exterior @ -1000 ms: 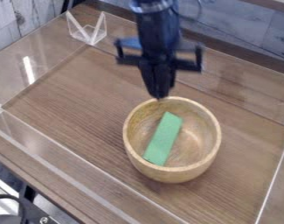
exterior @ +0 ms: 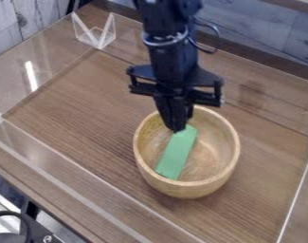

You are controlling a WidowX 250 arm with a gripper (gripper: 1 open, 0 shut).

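A pale wooden bowl (exterior: 217,169) sits on the table at centre right with a long green block (exterior: 176,152) lying inside it. My dark navy gripper (exterior: 180,119) hangs over the back of the bowl, above the far end of the green block. Its housing fills the upper middle of the view. Whether its fingers are open or shut is unclear.
The wooden tabletop (exterior: 67,123) is clear to the left and right of the bowl. Clear plastic fittings stand along the left edge, and dark cabling shows at the bottom left. A grey-blue plank wall runs behind the table at the back right.
My gripper has come down and toward the front, from behind the bowl to over its back part. The bowl and green block look unmoved.
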